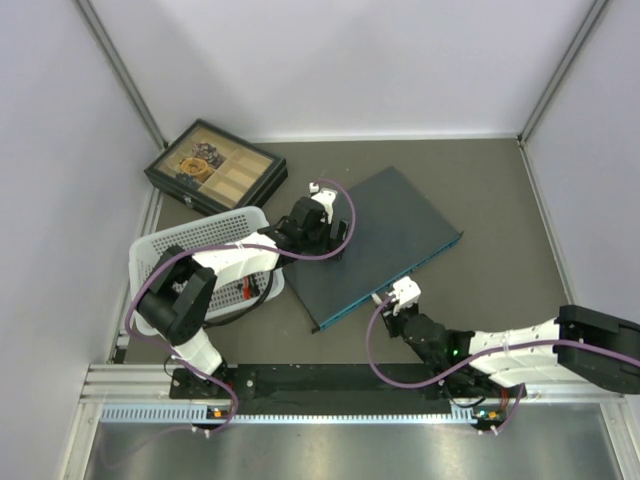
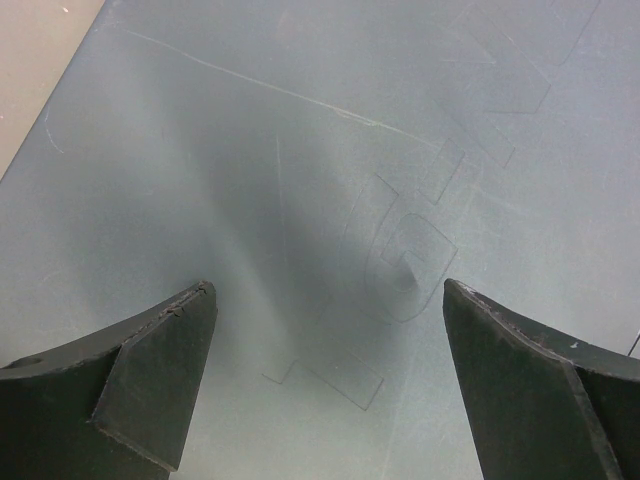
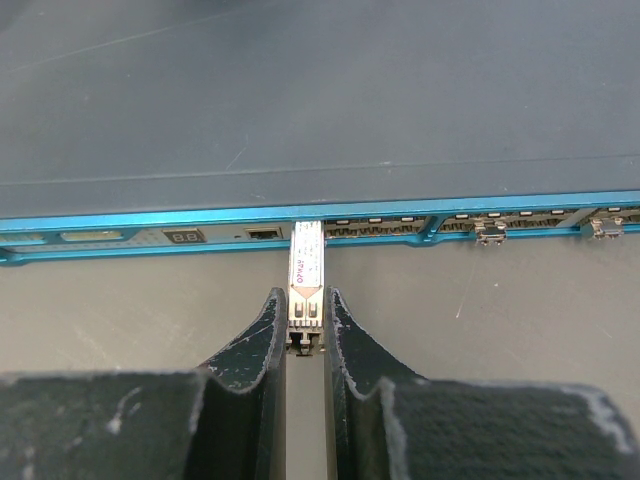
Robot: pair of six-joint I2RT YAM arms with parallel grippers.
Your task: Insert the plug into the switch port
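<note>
In the right wrist view, my right gripper is shut on the near end of a silver plug (image 3: 306,262) with a white label. The plug's far end meets the blue-edged front of the dark switch (image 3: 200,90), at the left end of a row of ports (image 3: 375,227). Most of its length still shows outside, and how deep the tip sits cannot be seen. My left gripper stands open over the top of the switch, nothing between its fingers.
Two other silver modules, one nearer (image 3: 490,232) and one farther right (image 3: 604,227), sit in the switch's front. A white basket (image 1: 145,245) lies under the left arm, and a compartment case (image 1: 235,185) stands behind it. Table right of the switch is clear.
</note>
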